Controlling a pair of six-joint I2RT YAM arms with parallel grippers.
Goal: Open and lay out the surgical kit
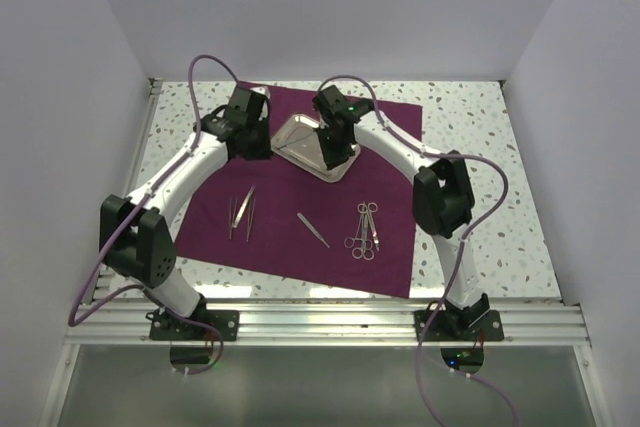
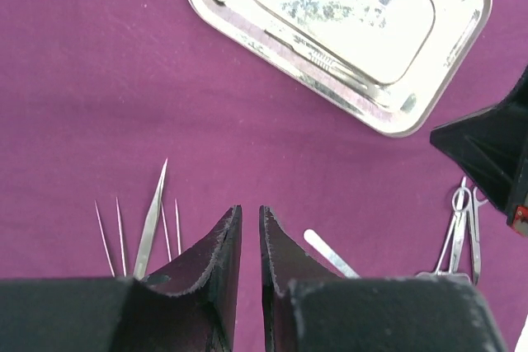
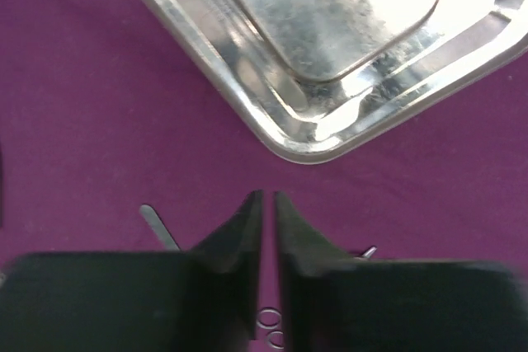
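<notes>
The silver metal tray (image 1: pixel 297 139) lies at the back of the purple cloth, partly hidden by my right arm. My left gripper is over the cloth by the tray's left side, a narrow gap between its fingers and nothing in it. Close in front of the tray's corner (image 3: pixel 301 156), in the right wrist view, my right gripper also stands slightly open and empty. Slim tweezers-like tools (image 1: pixel 243 207) lie side by side at the left. A flat slender tool (image 1: pixel 313 230) sits mid-cloth, and ring-handled tools (image 1: pixel 362 235) are grouped at the right.
The purple cloth (image 1: pixel 280 197) has bare room between the tray and the tools. Speckled tabletop (image 1: pixel 500 237) is clear at the right. Both arms reach in over the cloth's sides, and hoses (image 1: pixel 196 97) loop above them.
</notes>
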